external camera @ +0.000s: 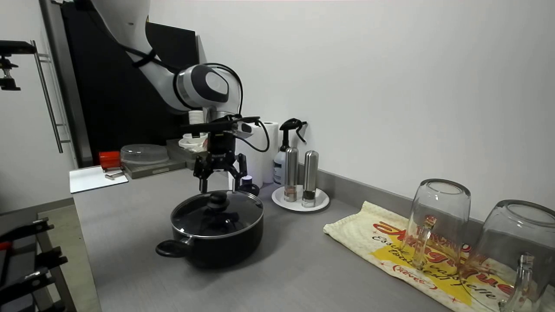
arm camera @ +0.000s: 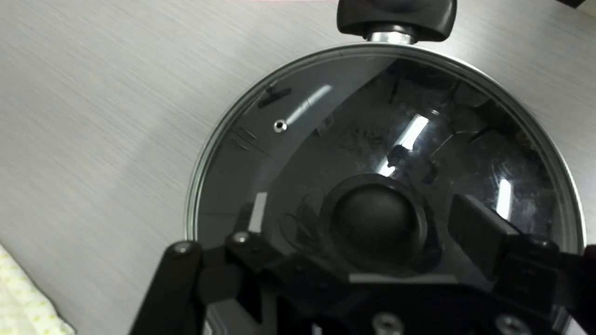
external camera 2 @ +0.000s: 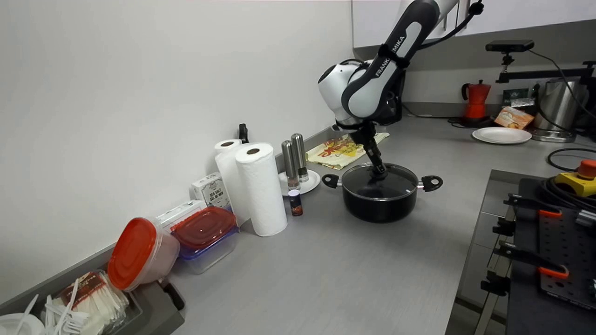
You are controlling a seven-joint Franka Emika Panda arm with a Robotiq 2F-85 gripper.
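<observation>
A black two-handled pot [external camera: 221, 249] stands upright on the grey counter, its glass lid [external camera 2: 366, 184] resting on top. The lid's round black knob [arm camera: 374, 223] shows near the middle of the wrist view. Over the lid, pointing down, is my gripper [external camera: 218, 186], its fingers spread wide. In the wrist view one finger [arm camera: 477, 229] lies to the right of the knob and the other is to its left, with bare lid showing on both sides. From exterior view 2 the fingers overlap the knob, so the exact height gap cannot be told there.
Two metal grinders [external camera: 310, 177] stand on a white plate [external camera: 323, 203] by the wall, near a small dark bottle [external camera 2: 295, 204] and paper towel rolls [external camera 2: 261, 192]. Glass mugs [external camera: 437, 218] sit on a printed cloth [external camera: 359, 229]. Counter space in front of the pot is clear.
</observation>
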